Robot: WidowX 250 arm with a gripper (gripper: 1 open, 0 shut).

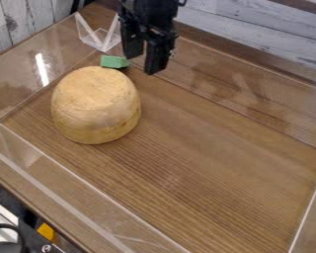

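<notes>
My gripper (pixel 143 51), black and hanging from the top of the camera view, is above the back left of the wooden table, just right of a small green block (pixel 115 61). I cannot tell whether its fingers are open or shut. A large round, pale tan object like a cheese wheel or loaf (pixel 95 104) rests on the left part of the table, in front of the green block.
A white wire-like or clear angular object (pixel 99 37) stands at the back left behind the block. Clear low walls edge the table (pixel 207 178). Its middle and right are bare. Pale plank boards (pixel 267 25) run along the back.
</notes>
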